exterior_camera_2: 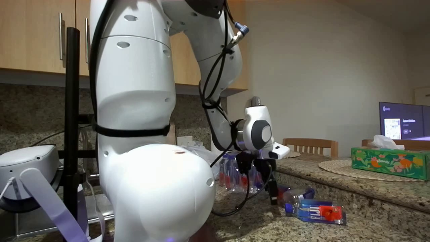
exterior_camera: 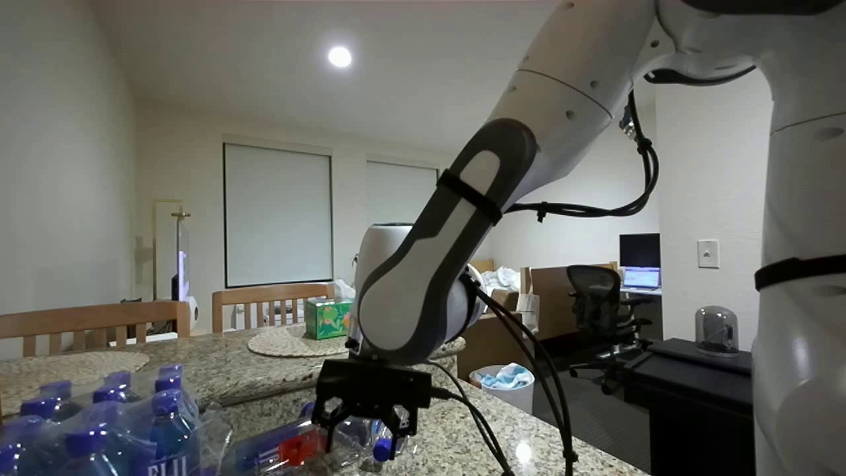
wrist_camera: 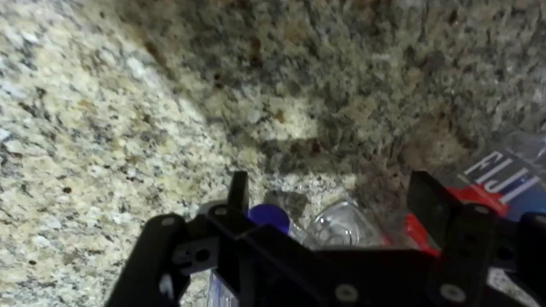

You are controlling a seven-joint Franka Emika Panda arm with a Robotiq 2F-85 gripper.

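My gripper (exterior_camera: pixel 369 444) is low over the granite counter, its fingers spread wide. In the wrist view the gripper has a blue bottle cap (wrist_camera: pixel 268 215) and the clear end of a bottle (wrist_camera: pixel 340 225) between and below its fingers; I cannot tell whether anything touches. A FIJI bottle with a red flower label (exterior_camera_2: pixel 322 212) lies on its side, cap toward the arm, in exterior view 2. Beside it rests another clear bottle (exterior_camera_2: pixel 296 195). A further bottle with a red label (exterior_camera: pixel 277 449) lies to the left in exterior view 1. The gripper's own body hides parts of these bottles.
A plastic-wrapped pack of upright water bottles (exterior_camera: pixel 103 428) stands at the left. Behind is a raised counter ledge (exterior_camera_2: pixel 383 197) carrying a green tissue box (exterior_camera_2: pixel 389 162) on a woven mat (exterior_camera_2: pixel 342 166). The counter's right side (exterior_camera: pixel 515 444) looks clear.
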